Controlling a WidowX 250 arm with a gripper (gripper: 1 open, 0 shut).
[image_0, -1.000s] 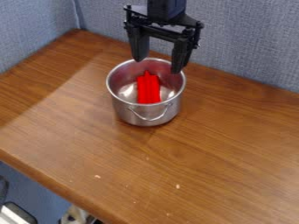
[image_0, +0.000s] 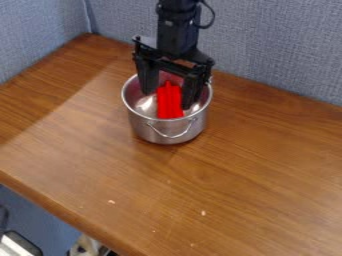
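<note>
A silver metal pot (image_0: 166, 128) with a wire handle stands on the wooden table (image_0: 214, 200). A red object (image_0: 170, 99) sits inside it. My black gripper (image_0: 170, 84) reaches down into the pot from above, its open fingers on either side of the upper part of the red object. Whether they touch it is hidden.
The table is clear to the left, right and front of the pot. A grey textured partition (image_0: 274, 45) stands behind the table. The table's front-left edge drops to a blue floor with some dark equipment at the lower left.
My gripper has moved down from above the pot into it, around the red object. The pot stands in about the same place.
</note>
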